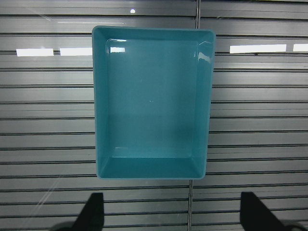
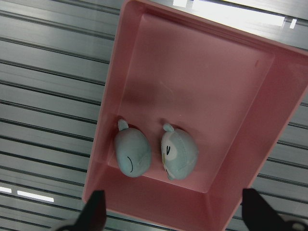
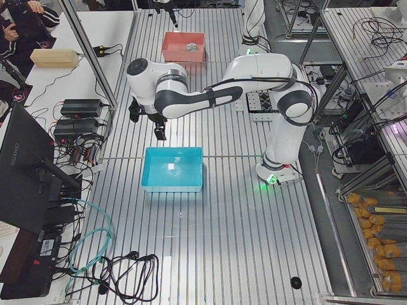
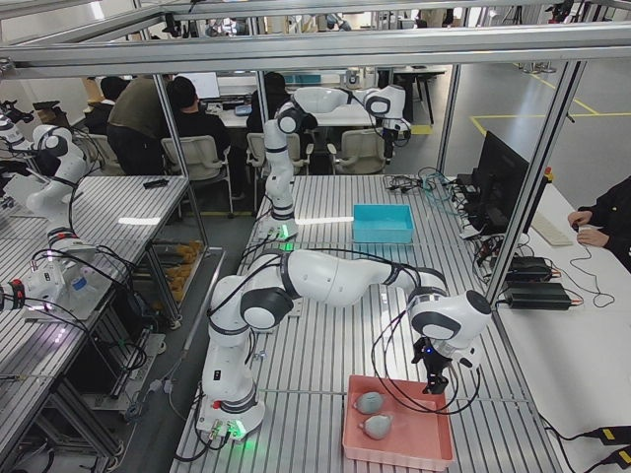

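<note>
An empty teal bin (image 1: 151, 96) lies below my left gripper, whose fingers are wide apart with nothing between them; that gripper (image 3: 159, 135) hangs above the bin's far side in the camera left view. My right gripper is open above the pink bin (image 2: 197, 72). Inside that bin lie two pale grey-blue plush toys, one with a smile line (image 2: 132, 151) and one with a white face patch (image 2: 183, 154), side by side.
A monitor (image 3: 25, 190) and cabled boxes (image 3: 79, 127) line one side. Loose black cables (image 3: 127, 286) lie at the bench's near corner. The slatted surface (image 3: 222, 235) around the teal bin is mostly clear.
</note>
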